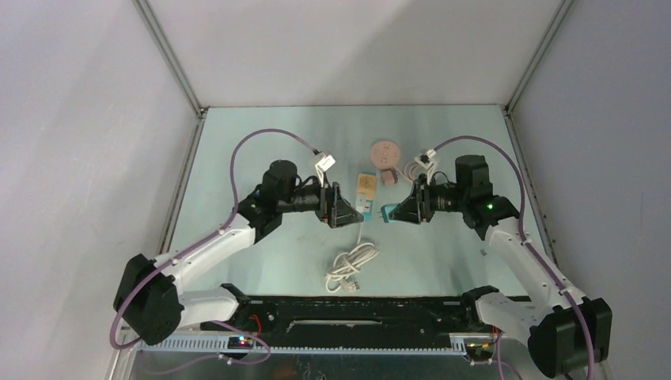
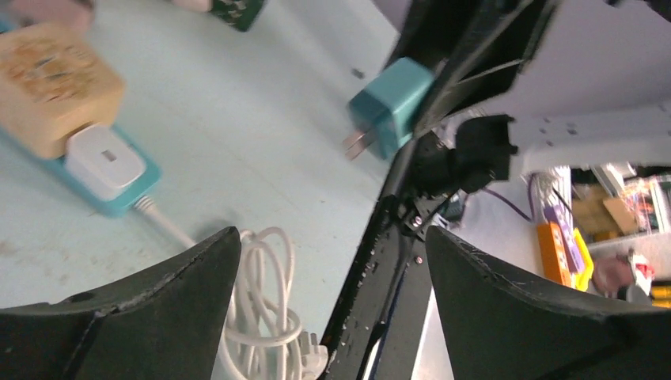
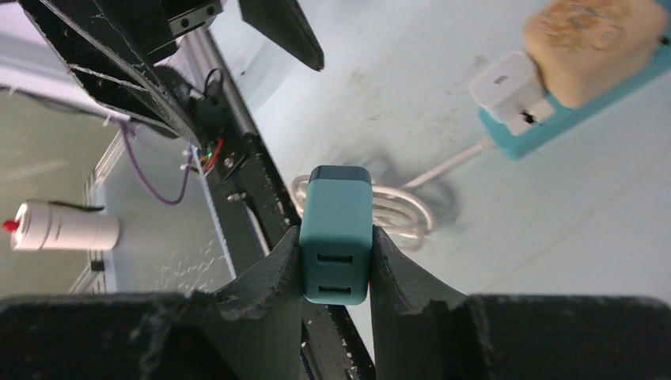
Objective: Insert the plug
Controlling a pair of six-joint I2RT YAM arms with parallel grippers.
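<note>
My right gripper [image 1: 399,212] is shut on a teal plug [image 3: 336,237], held upright in the right wrist view, its metal prongs showing in the left wrist view [image 2: 358,142]. My left gripper [image 1: 344,214] stands open, facing the plug, with nothing between its fingers. A teal power strip [image 2: 119,198] lies on the table between the grippers, bearing a beige adapter [image 1: 366,186] and a white plug [image 3: 510,91]. Its white cable runs toward the front.
A pink round socket [image 1: 385,154] with a coiled cable lies behind. The white cable coil [image 1: 348,265] lies at the front. Table space is clear at both sides.
</note>
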